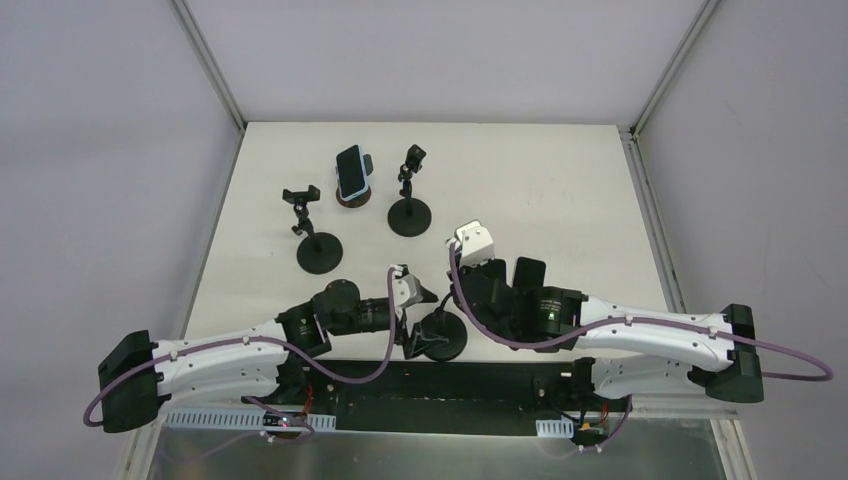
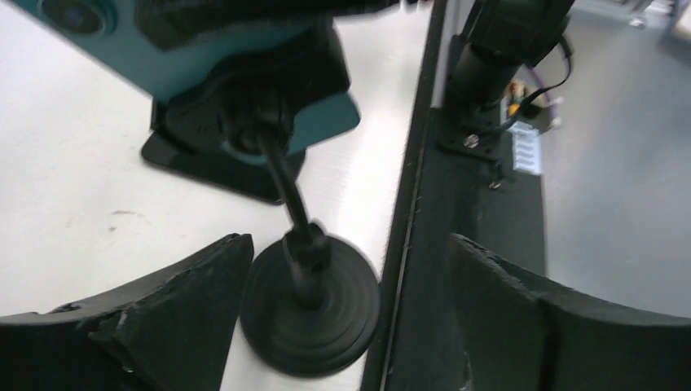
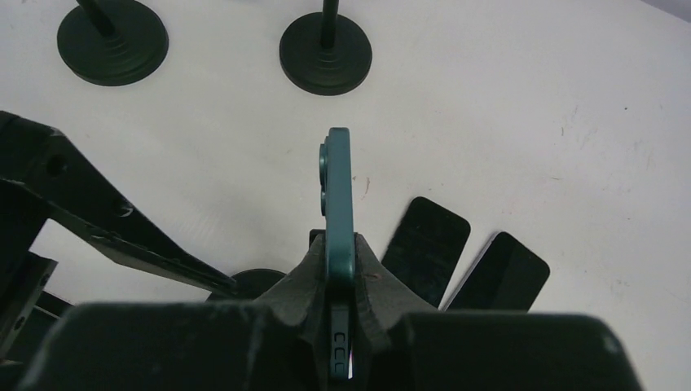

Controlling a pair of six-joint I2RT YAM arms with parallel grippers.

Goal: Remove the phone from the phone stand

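The teal-edged phone (image 3: 339,187) stands on edge in the right wrist view, with my right gripper shut on it. In the left wrist view the phone (image 2: 122,61) appears to be still at the dark clamp of its stand (image 2: 281,175). The round black base of that stand (image 1: 443,338) is at the table's front edge. My left gripper is open, its fingers apart on either side of the base in its own view, holding nothing. From above, the right arm hides the phone.
Two dark phones (image 3: 426,248) (image 3: 501,273) lie flat to the right. Two empty black stands (image 1: 319,252) (image 1: 409,216) and another stand bearing a blue-edged phone (image 1: 352,172) occupy the back left. The table's right rear is clear.
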